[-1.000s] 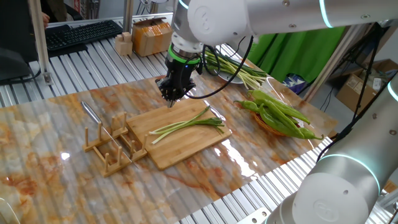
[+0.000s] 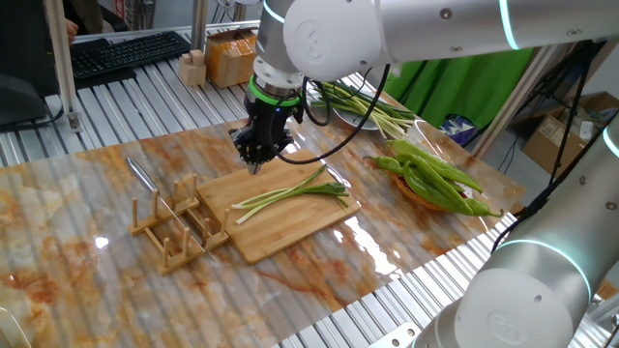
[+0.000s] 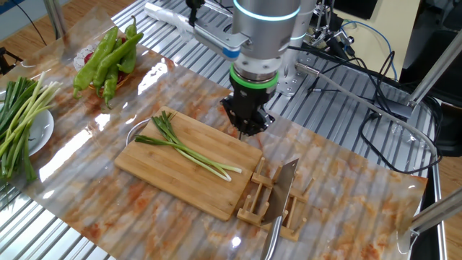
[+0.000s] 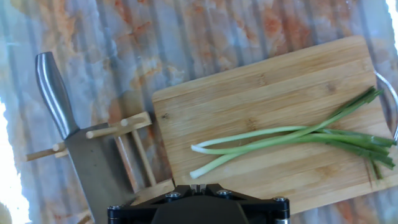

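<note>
My gripper (image 2: 253, 168) hangs above the table by the cutting board's far edge in exterior view 1. Its fingertips (image 4: 198, 188) look close together in the wrist view, with nothing visible between them. On the wooden cutting board (image 3: 201, 144) lie a few green onions (image 4: 267, 140), white ends toward the rack. A cleaver (image 4: 93, 163) with a metal handle (image 4: 55, 93) leans in the wooden peg rack (image 2: 166, 259), beside the board. The gripper is apart from both the cleaver and the onions.
Green peppers (image 2: 426, 179) fill a small basket, and more green onions (image 3: 22, 119) lie on a white plate (image 3: 41, 133). A cardboard box (image 2: 232, 60) and a keyboard (image 2: 131, 53) stand beyond the marbled tabletop. Its stretch around the rack is clear.
In exterior view 1 my gripper has moved a short way left, toward the rack's side. The onions, board, rack and cleaver have stayed where they were.
</note>
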